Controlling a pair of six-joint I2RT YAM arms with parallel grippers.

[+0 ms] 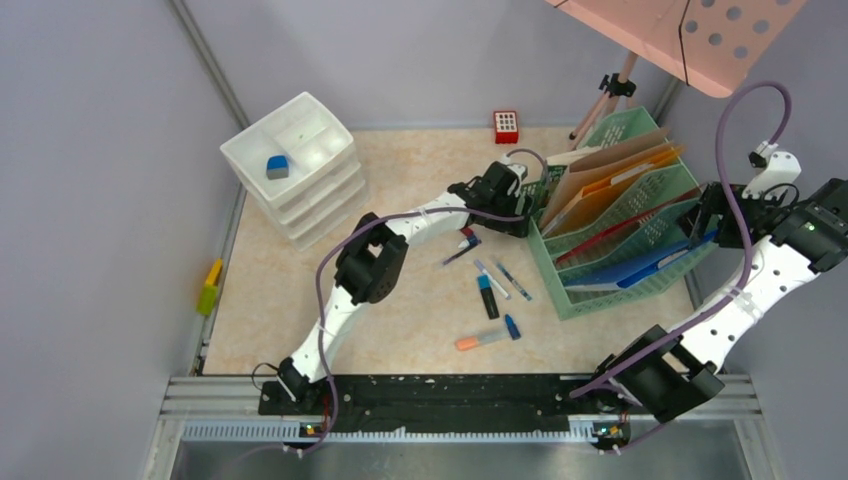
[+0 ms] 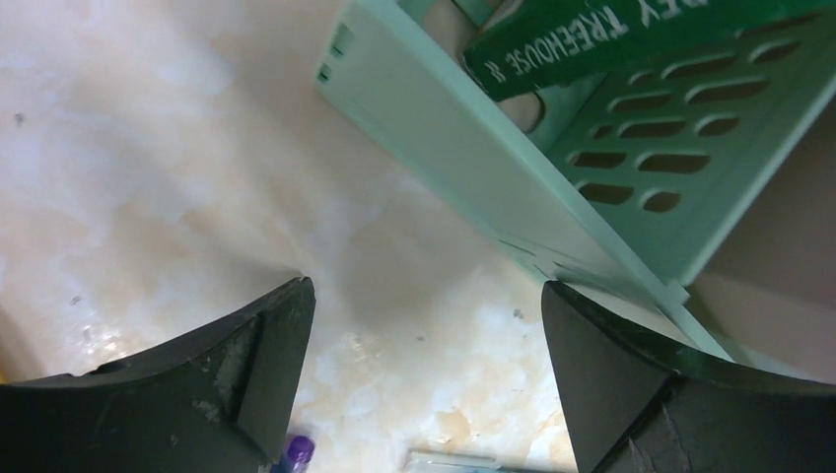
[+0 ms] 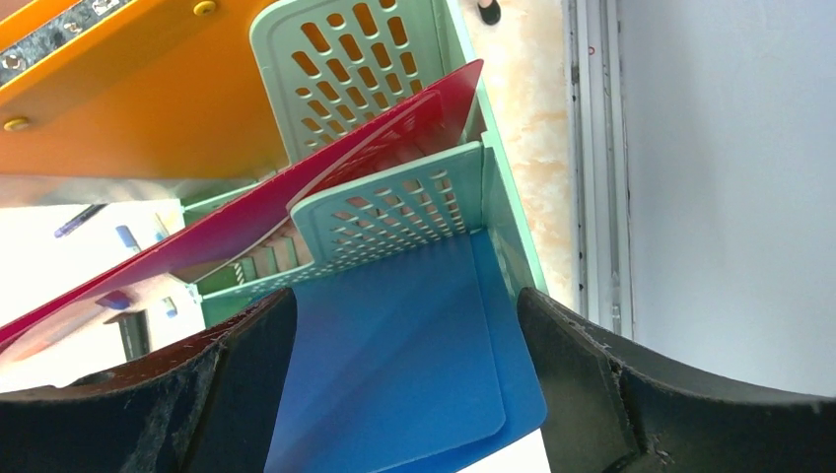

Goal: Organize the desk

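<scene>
A green file organizer (image 1: 563, 300) holds brown and orange folders, a red folder (image 3: 414, 118) and a blue folder (image 3: 384, 345). My left gripper is open beside the organizer's left wall (image 2: 444, 138), low over the desk, nothing between its fingers. My right gripper is open at the organizer's right end, over the blue folder. Pens and markers (image 1: 487, 297) lie loose in front of the left gripper, with an orange highlighter (image 1: 468, 342).
A white drawer unit (image 1: 320, 200) with a blue block on top stands at back left. A red box (image 1: 505, 127) sits at the back. The desk's front-left is clear. A pink panel (image 1: 680, 30) overhangs the back right.
</scene>
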